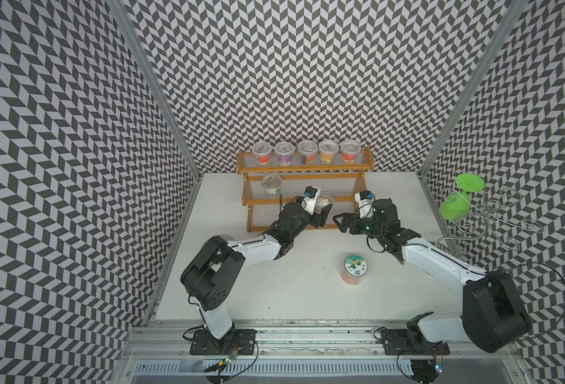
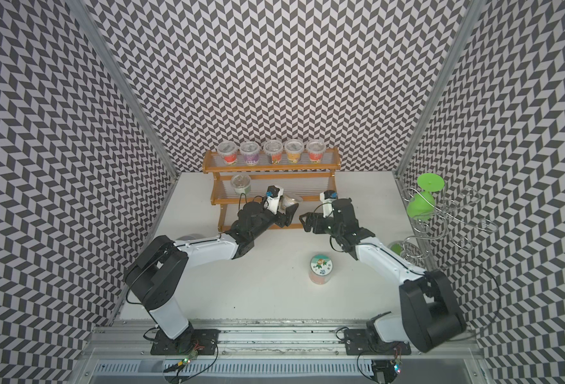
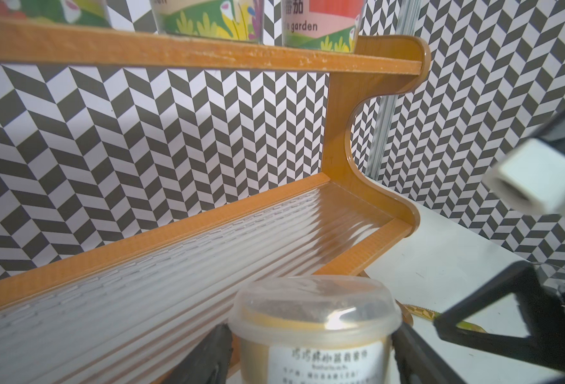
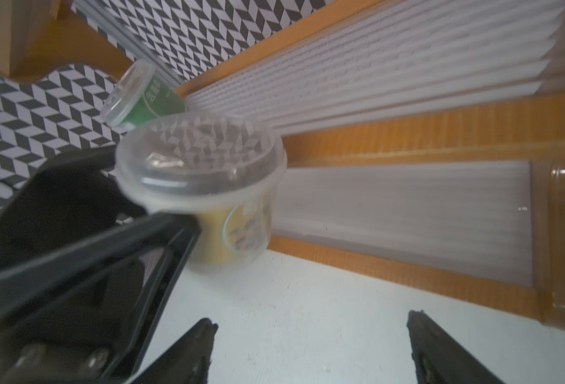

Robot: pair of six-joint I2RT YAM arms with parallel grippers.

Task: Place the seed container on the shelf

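Observation:
My left gripper (image 1: 321,211) is shut on a clear-lidded seed container (image 3: 314,313) with a yellowish inside and white label, held in front of the middle tier of the wooden shelf (image 3: 368,251). My right gripper (image 1: 343,222) is open just right of that container, its fingers empty. In the right wrist view, the held container (image 4: 199,166) is behind my left gripper's dark fingers. A green-labelled container (image 4: 154,99) sits at the middle tier's left end.
Several cups (image 1: 306,151) line the top tier. The middle tier is clear right of its container. A lidded jar (image 1: 353,272) stands on the front table; a wire stand with green items (image 1: 455,208) is at the right.

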